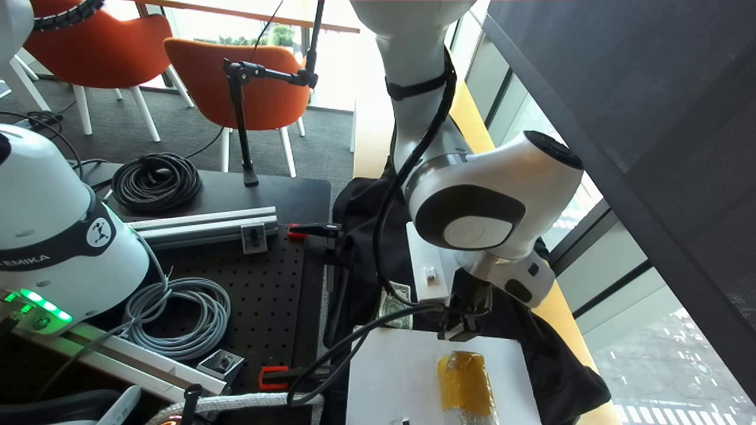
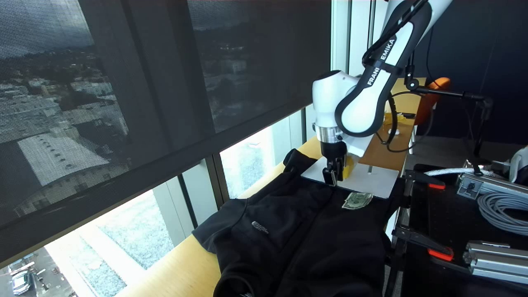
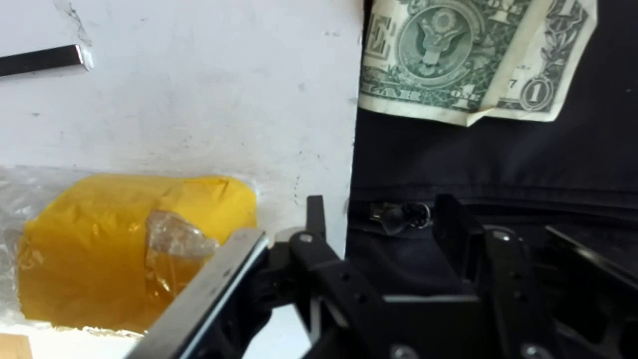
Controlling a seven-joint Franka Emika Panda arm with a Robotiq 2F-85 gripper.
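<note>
In the wrist view my gripper has its fingers apart. The gap spans the edge of a white board and the black jacket beside it. Between the fingertips, as seen from above, a small dark zipper pull lies on the jacket's zip; whether either finger touches it, I cannot tell. A creased dollar bill rests on the jacket against the board's edge. Exterior view 2 has the gripper low over the board's near edge, with the bill to its right.
On the board sits a yellow taped package, left of the gripper in the wrist view. A dark metal strip lies farther up the board. Clamps with red pads stand along the black pegboard. A cable loops beside the arm.
</note>
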